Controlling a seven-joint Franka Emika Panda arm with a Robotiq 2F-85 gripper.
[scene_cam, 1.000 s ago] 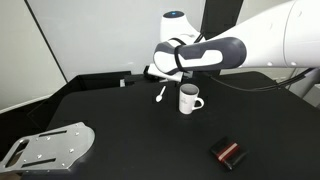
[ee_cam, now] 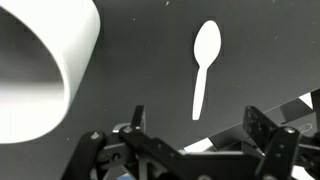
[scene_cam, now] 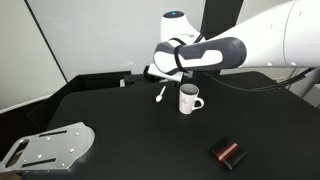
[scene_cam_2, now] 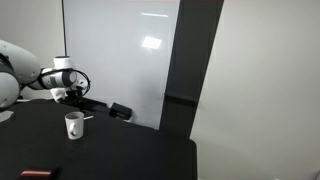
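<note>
A white spoon lies flat on the dark table, its bowl pointing away from the fingers in the wrist view. My gripper stands open above the table, the spoon's handle end lying in the view between its fingertips with nothing gripped. Close by, a white mug stands upright with its handle to the right. The mug fills the left side of the wrist view. In exterior view 1 the spoon is just left of the mug, and the arm reaches in from the right above both.
A grey metal plate with holes lies at the left front of the table. Toward the right front is a dark block with a reddish stripe. Bare table stretches across the middle front. Dark low objects line the back edge.
</note>
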